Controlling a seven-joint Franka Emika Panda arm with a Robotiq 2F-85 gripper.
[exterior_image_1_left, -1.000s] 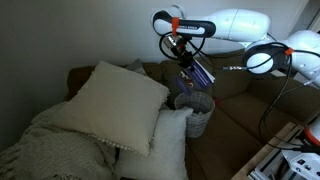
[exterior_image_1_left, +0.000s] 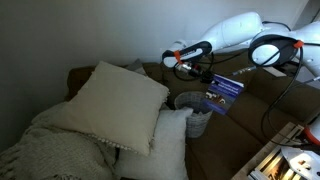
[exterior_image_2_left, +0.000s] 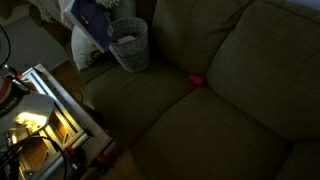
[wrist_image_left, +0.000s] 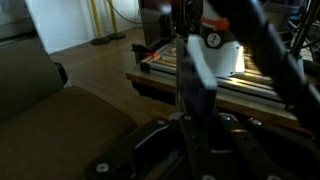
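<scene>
In exterior view 1, a blue book-like object (exterior_image_1_left: 222, 93) hangs from my gripper (exterior_image_1_left: 203, 78), tilted, just right of the wicker basket (exterior_image_1_left: 195, 121). My gripper is shut on its edge. Exterior view 2 shows the blue object (exterior_image_2_left: 88, 20) at the upper left, beside the grey basket (exterior_image_2_left: 129, 45), with something pale inside the basket. The arm's end is out of frame there. Dark fingers fill the lower part of the wrist view, where a pale strip of the held object (wrist_image_left: 200, 68) shows, blurred.
A brown sofa (exterior_image_2_left: 215, 125) carries the basket; its seat right of the basket is mostly clear. White pillows (exterior_image_1_left: 120, 103) lie left of the basket. A metal-framed stand with my lit white arm base on it is in front.
My gripper has moved right and lower with the blue object, from above the basket to its right side. The object has turned more of its face to the camera.
</scene>
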